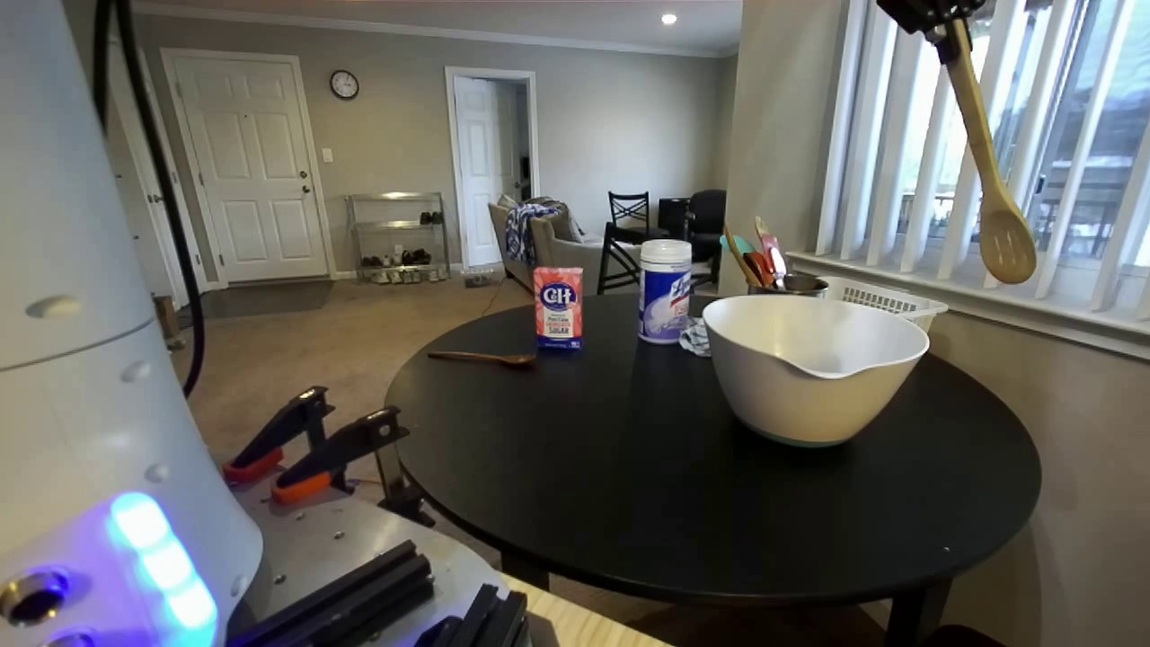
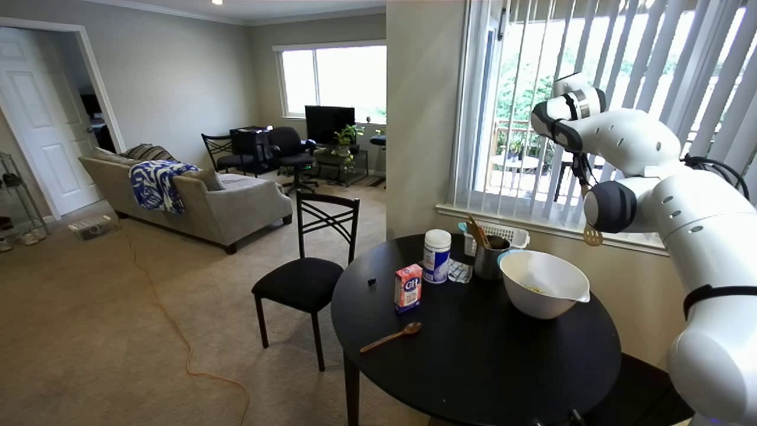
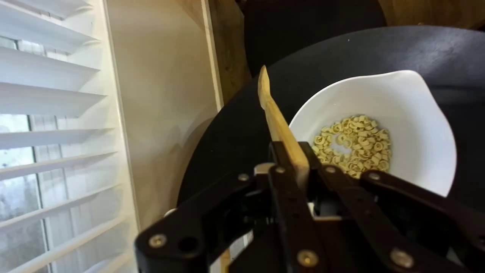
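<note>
A slotted wooden spoon (image 1: 1006, 239) hangs from my gripper (image 1: 956, 43), which is shut on its handle near the top of exterior view 1. The spoon is tilted, its head lower and in front of the window blinds. In the wrist view the same wooden spoon (image 3: 282, 128) rises from between the fingers, its head seen edge-on. To the spoon's right there, below it, a large white bowl (image 3: 423, 132) holds small yellow ring-shaped pasta (image 3: 363, 143). The spoon is clear of the bowl. In exterior view 2 the arm hides part of the spoon.
On the round black table (image 2: 489, 362) stand a sugar box (image 2: 408, 287), a wipes canister (image 2: 437, 257) and a metal utensil pot (image 2: 489, 259). A brown spoon (image 2: 390, 337) lies near the edge. The blinds (image 3: 50, 102) are close to the gripper. The table's front is clear.
</note>
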